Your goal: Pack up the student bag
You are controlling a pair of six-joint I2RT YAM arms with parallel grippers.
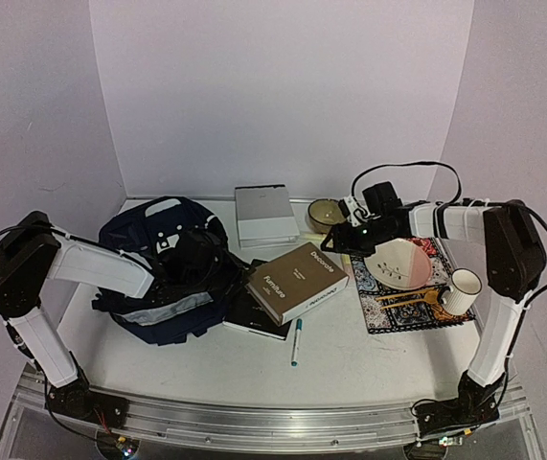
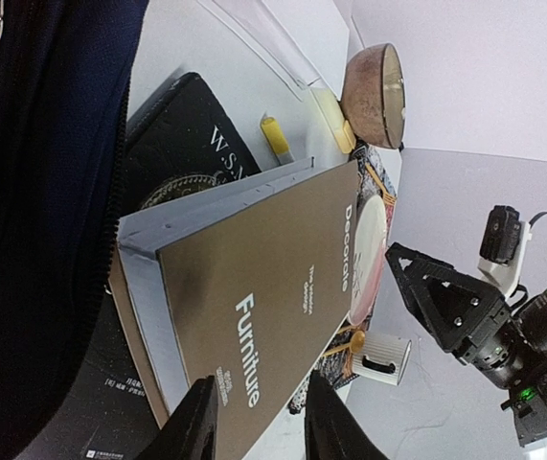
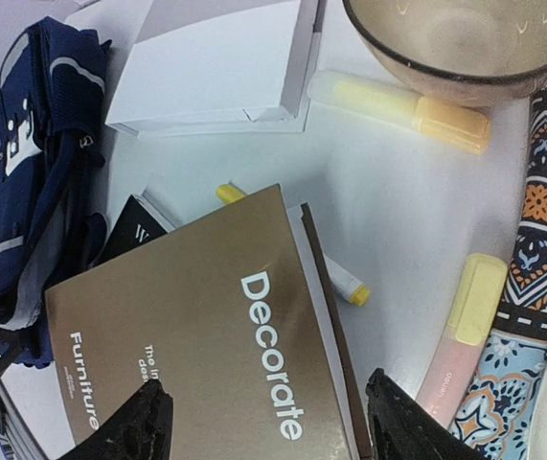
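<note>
A thick brown "Furniture / Decorate" book (image 1: 297, 273) lies tilted, its left part over a black book (image 1: 262, 321). The navy student bag (image 1: 170, 332) lies at the left; its dark zipped edge (image 2: 101, 316) fills the left side of the left wrist view. My left gripper (image 1: 246, 278) is at the brown book's left corner beside the bag, its fingers (image 2: 196, 417) apart over the cover. Exact contact is hidden. My right gripper (image 1: 336, 240) hovers off the book's right end, open, with fingers (image 3: 398, 422) spread wide and the "Decorate" end below them.
White boxed books (image 1: 265, 216) stand at the back, near a bowl (image 1: 325, 213). Highlighters (image 3: 469, 299) lie right of the book. A plate (image 1: 399, 264) and mug (image 1: 461, 291) occupy the patterned mat. A teal marker (image 1: 297, 343) lies in front; the front table is otherwise clear.
</note>
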